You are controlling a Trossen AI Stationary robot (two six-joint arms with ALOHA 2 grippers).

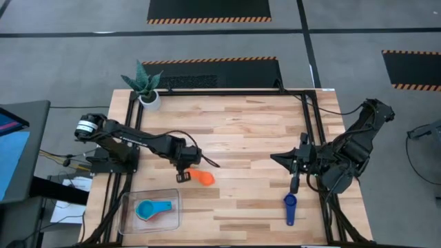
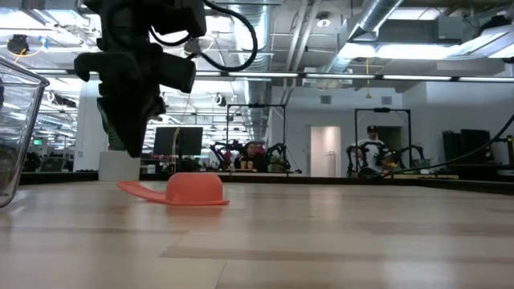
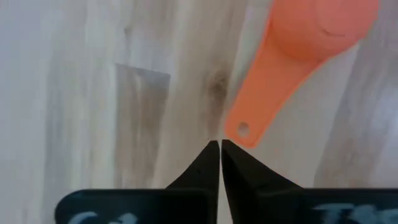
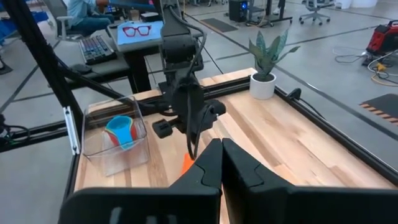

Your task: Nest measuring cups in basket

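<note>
An orange measuring cup (image 3: pixel 280 68) lies upside down on the table, its handle's holed end just ahead of my left fingertips in the left wrist view. My left gripper is shut with nothing between its fingers, above the table. In the low view the orange cup (image 2: pixel 194 189) rests flat beneath that arm. A clear basket (image 1: pixel 150 229) holds a light blue cup (image 1: pixel 153 209) with a red one partly hidden under it. The dark blue cup (image 1: pixel 290 209) lies on the right side, partly hidden by the right arm. My right gripper is shut and empty.
A potted plant (image 1: pixel 146 89) stands at the back left corner. Black frame rails (image 1: pixel 227 92) border the table. The middle of the table is bare wood.
</note>
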